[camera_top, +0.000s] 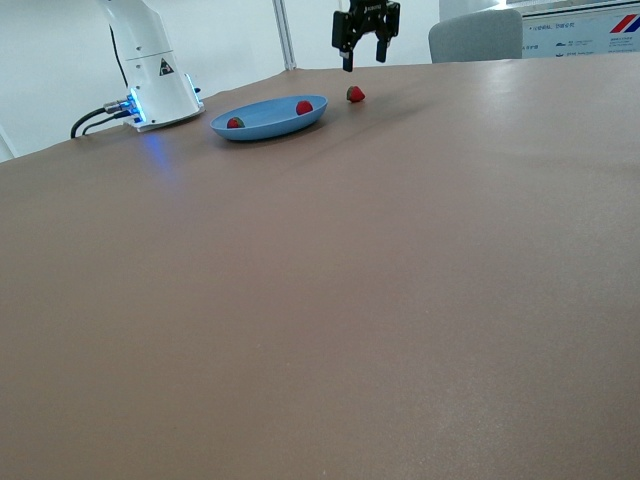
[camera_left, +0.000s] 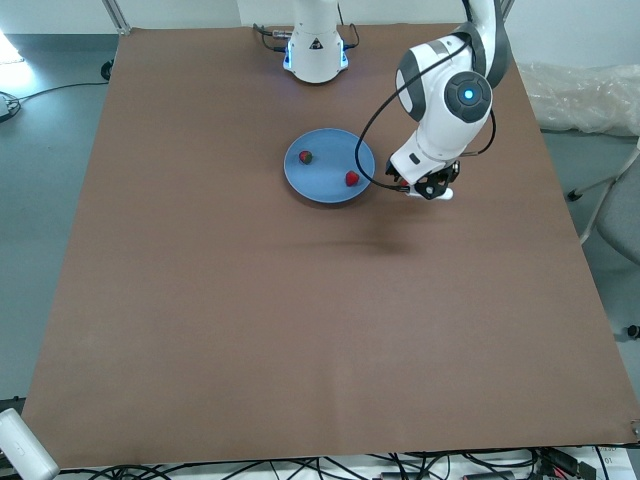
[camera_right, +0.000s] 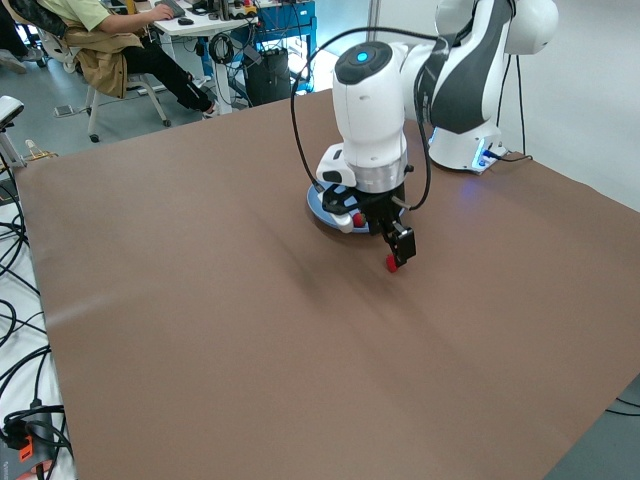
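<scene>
A blue plate (camera_left: 328, 180) on the brown table (camera_left: 300, 310) holds two strawberries: one at its left (camera_left: 305, 157), one at its right (camera_left: 352, 178). Another strawberry (camera_top: 355, 94) lies on the table beside the plate. My gripper (camera_top: 364, 54) hangs above this loose strawberry in the top view, fingers spread apart with nothing visible between them. In the right view the black gripper hides part of that strawberry (camera_right: 392, 263), and in the left view the arm nearly covers it.
The arm's white base (camera_top: 160, 90) stands at the table's far edge behind the plate. Most of the table is clear. A grey chair (camera_left: 625, 215) stands beyond the right edge in the left view; cables run along the near edge.
</scene>
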